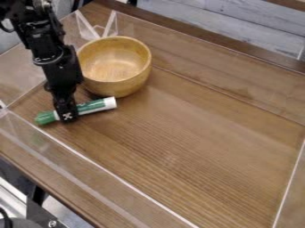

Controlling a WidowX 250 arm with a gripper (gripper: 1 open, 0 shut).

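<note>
A green marker-like cylinder with a white right end lies slanted on the wooden table at the left, just below a large yellow bowl [116, 64]. My black gripper [66, 113] is lowered onto the cylinder near its left part, shut on it. The fingertips are dark and hard to make out in detail.
The yellow bowl stands behind and right of the gripper. A white pronged object [99, 24] is at the back left. The centre and right of the table [202, 134] are bare, with raised edges along the back and left.
</note>
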